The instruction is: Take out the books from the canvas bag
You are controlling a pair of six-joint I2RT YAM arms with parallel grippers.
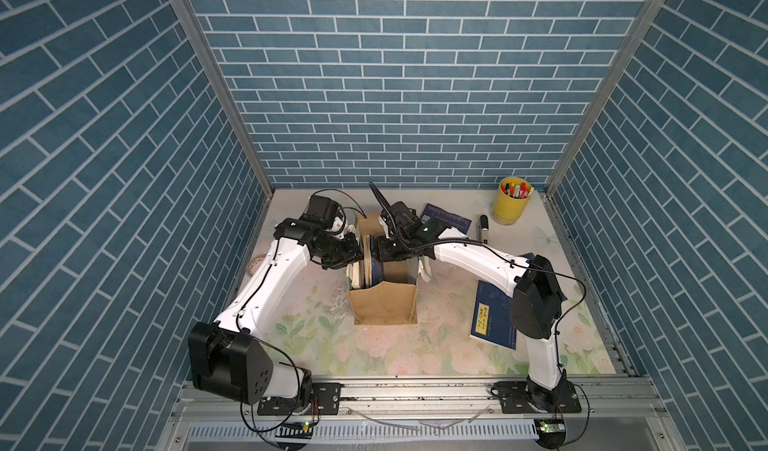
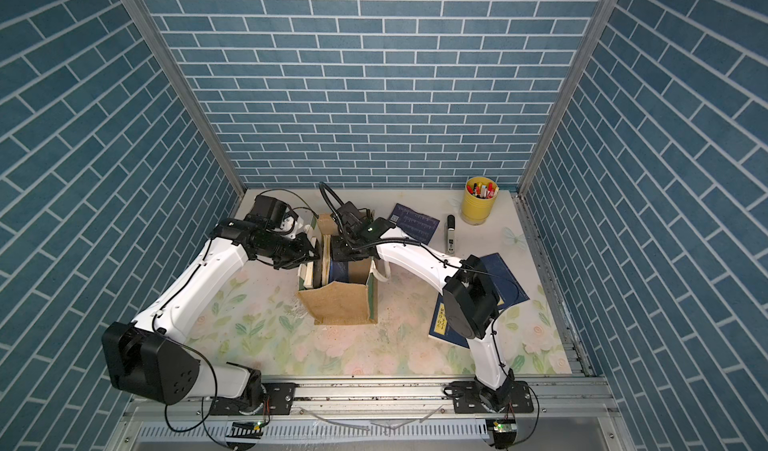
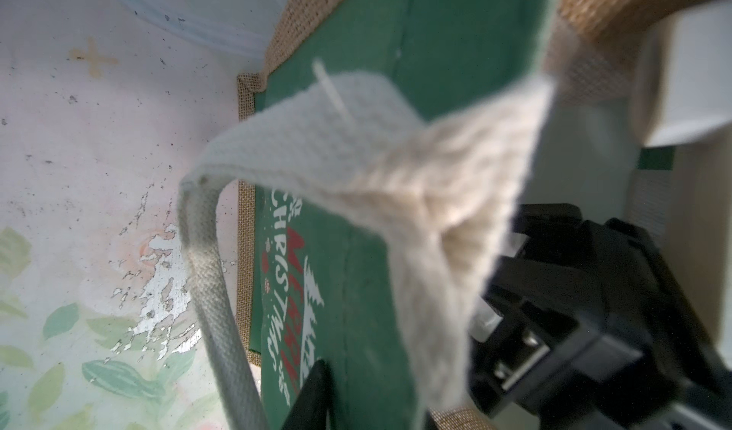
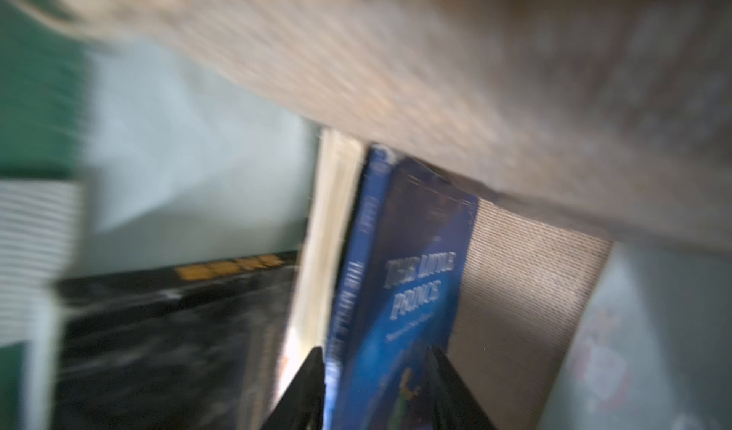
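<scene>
The canvas bag (image 1: 384, 305) stands upright at the table's middle, with upright books inside. My right gripper is over the opening, its fingers (image 4: 305, 399) apart; between them shows the blue "The Little Prince" book (image 4: 411, 277). A pale book (image 4: 318, 262) and a dark book (image 4: 175, 331) are beside it. At the bag's left side is my left gripper; its near finger (image 3: 312, 399) lies outside the green side wall (image 3: 358, 308). The other finger is mostly hidden behind a white handle (image 3: 206, 277), though a gap with the wall in it shows.
Blue books (image 1: 496, 315) lie on the table at right, and a dark one (image 1: 448, 217) behind the right arm. A yellow pen cup (image 1: 509, 203) and a black-and-white object (image 1: 484, 228) stand at back right. The table's front is clear.
</scene>
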